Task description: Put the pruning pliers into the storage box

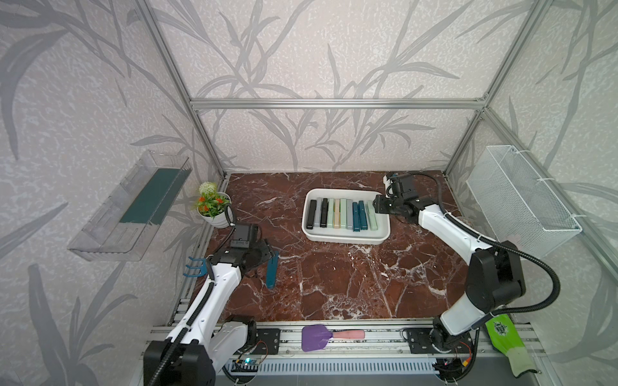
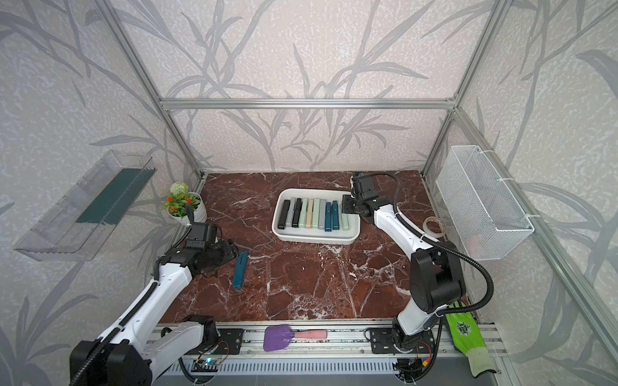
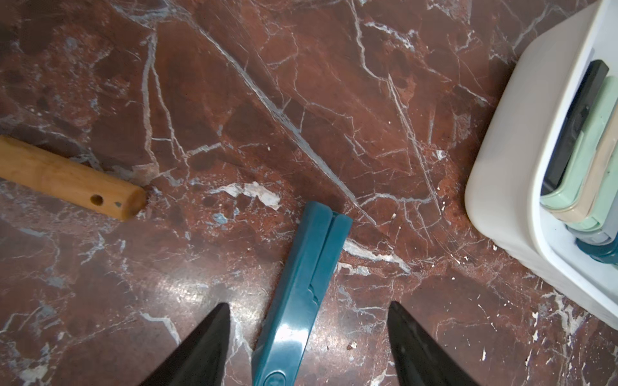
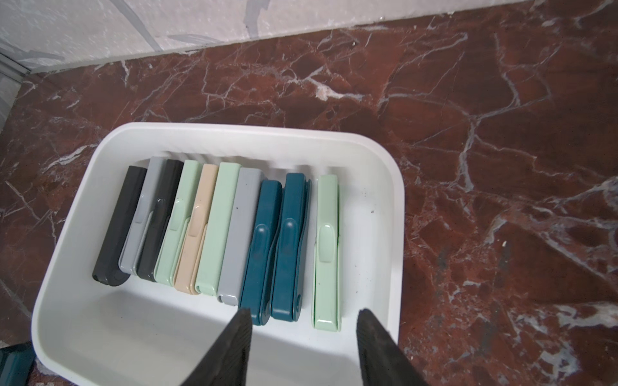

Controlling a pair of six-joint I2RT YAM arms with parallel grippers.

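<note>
A teal folded tool [image 3: 296, 289] lies on the marble table, with my left gripper open above it, nothing between its fingers. The white box [image 4: 379, 212] holds a row of similar folded pieces in black, grey, green, beige and teal. My right gripper hangs over the box's right side, its fingers apart with nothing seen between them.
A wooden handle [image 3: 70, 177] lies left of the teal tool. A flower pot [image 1: 219, 219] stands at the back left, a white wire basket hangs on the right wall, and a clear plastic tray on the left wall. The table's centre front is clear.
</note>
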